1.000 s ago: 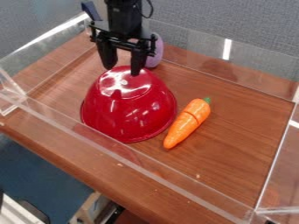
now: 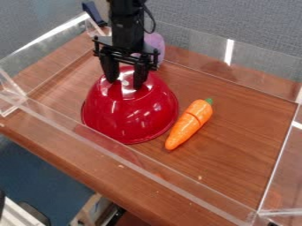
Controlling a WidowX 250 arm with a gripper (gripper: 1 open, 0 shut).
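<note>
My black gripper (image 2: 125,78) reaches down from the top of the view onto the crown of an upturned shiny red bowl (image 2: 127,115), its two fingers apart on either side of the top. Whether they touch the bowl is hard to tell. An orange toy carrot (image 2: 189,124) with a green tip lies to the right of the bowl. A purple object (image 2: 154,42) is partly hidden behind the gripper.
Clear low walls surround the wooden surface (image 2: 242,141). The surface's right part and far left corner are mostly free. A grey panel stands behind.
My gripper has come down onto the bowl's top, and its fingers look about as far apart as a second ago. The bowl and carrot have not moved.
</note>
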